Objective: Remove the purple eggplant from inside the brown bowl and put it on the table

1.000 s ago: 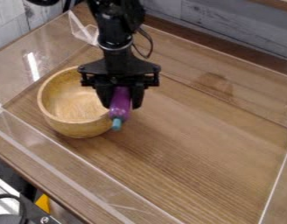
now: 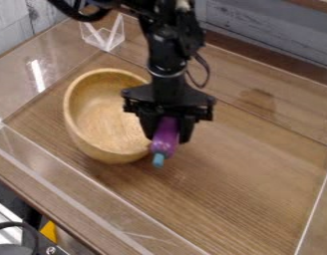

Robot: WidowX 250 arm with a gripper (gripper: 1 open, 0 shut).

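Note:
The purple eggplant [image 2: 165, 135] hangs from my gripper [image 2: 167, 118], which is shut on its upper part. Its blue-green end [image 2: 159, 159] points down toward the camera. The eggplant is in front of the right rim of the brown bowl [image 2: 81, 108]; its exact height above the table cannot be read. The bowl's visible inside is empty, and its right side is partly hidden behind the gripper.
Bare wooden table [image 2: 246, 169] spreads to the right and front. A clear angular object [image 2: 104, 34] stands at the back left. Dark cables [image 2: 20, 234] lie at the lower left, off the table edge.
My gripper has moved right and slightly toward the camera, carrying the eggplant with it. The bowl has also shifted somewhat to the right.

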